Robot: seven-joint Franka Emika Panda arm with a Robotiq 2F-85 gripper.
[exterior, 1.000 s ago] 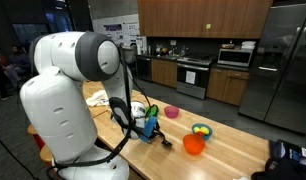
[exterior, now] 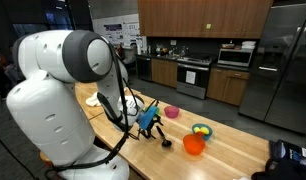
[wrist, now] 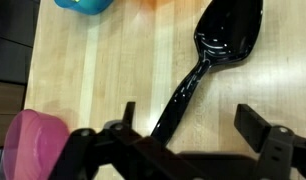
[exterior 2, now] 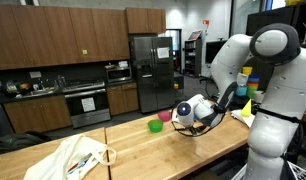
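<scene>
A black spoon (wrist: 225, 35) lies on the wooden table, its broad head near the top of the wrist view and its handle slanting down to the left. My gripper is open around the line of the handle, with the two dark fingers apart at the lower edge. The handle's lower end runs towards the left finger; whether they touch cannot be told. In exterior view 1 the spoon (exterior: 166, 143) shows as a small dark shape just below the gripper. Nothing is held between the fingers.
An orange bowl (exterior: 193, 145) stands right of the spoon, a blue bowl (exterior: 201, 130) with colourful contents behind it, and a pink bowl (exterior: 171, 111) farther back. A white cloth (exterior 2: 73, 155) covers part of the table elsewhere. Bare wood lies beyond the orange bowl.
The arm's lower end has risen a little and tilted, pulling back slightly from the spoon. The bowls have stayed where they were.
</scene>
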